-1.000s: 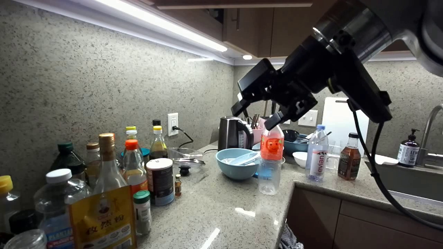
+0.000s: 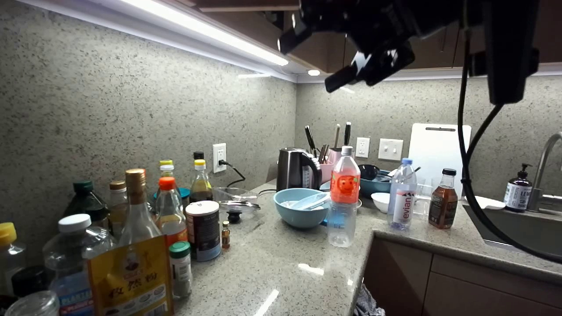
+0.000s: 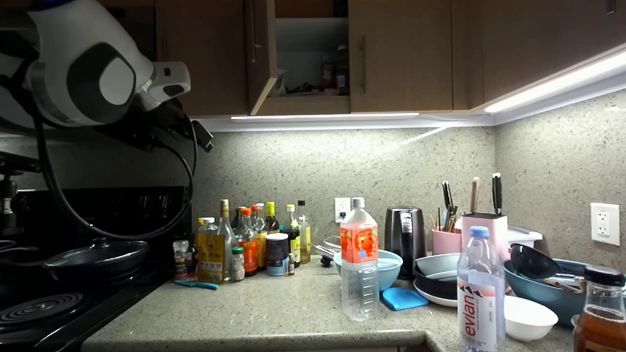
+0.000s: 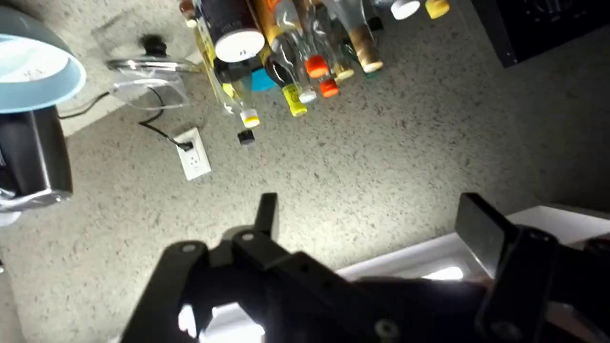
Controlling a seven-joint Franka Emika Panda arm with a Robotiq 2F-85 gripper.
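My gripper is open in the wrist view, its two black fingers wide apart with only the speckled wall behind the gap. In exterior view 1 the gripper (image 2: 308, 63) hangs high above the counter, near the upper cabinets, touching nothing. A clear bottle with a red label (image 2: 345, 195) stands upright on the counter below it. Behind that bottle sits a light blue bowl (image 2: 301, 208) with something pale inside. In exterior view 2 an upper cabinet door (image 3: 261, 55) stands ajar, showing a shelf with small items.
Several sauce bottles (image 3: 247, 240) crowd the counter by the wall. A dark kettle (image 3: 405, 240), an Evian bottle (image 3: 478, 305) and a white bowl (image 3: 528, 317) stand to the right. The stove holds a lidded pan (image 3: 97, 258). The counter (image 3: 246, 311) also holds, besides the red-labelled bottle and the Evian bottle, a blue cloth and a small blue utensil.
The arm and gripper have risen from near the red-labelled bottle's top up to cabinet height. The bottle and the other counter items have stayed in place.
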